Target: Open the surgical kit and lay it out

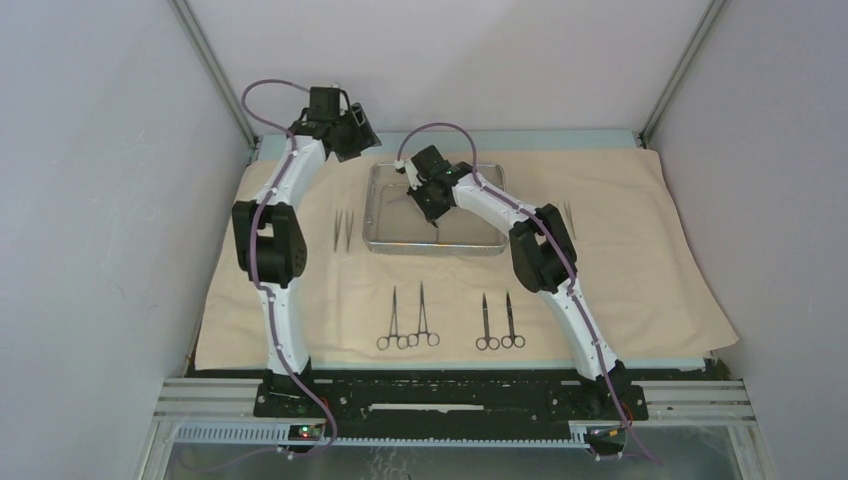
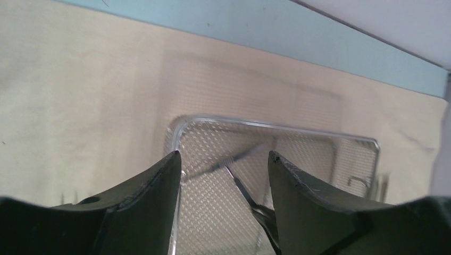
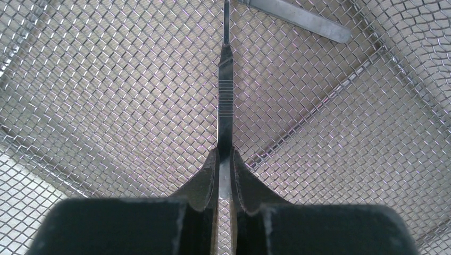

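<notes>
The wire mesh basket [image 1: 436,248] stands near the middle of the cloth and holds two thin scalpel handles. In the right wrist view, the fingertips of my right gripper are part open and still closing over one dark scalpel handle [image 3: 225,95], which lies lengthwise between them. A second scalpel handle lies across its far end on the mesh; the left wrist view shows this crossing handle [image 2: 242,155] too. My left gripper [image 1: 366,136] hangs behind the basket's far left corner, open, with nothing between its fingertips.
On the cloth [image 1: 640,270], two tweezers [image 1: 337,231] lie left of the basket. Two clamps [image 1: 422,310] and two scissors [image 1: 486,320] lie in front. More slender instruments [image 1: 569,220] are partly hidden behind the right arm. The cloth's right side holds thin tweezers, just right of the right arm.
</notes>
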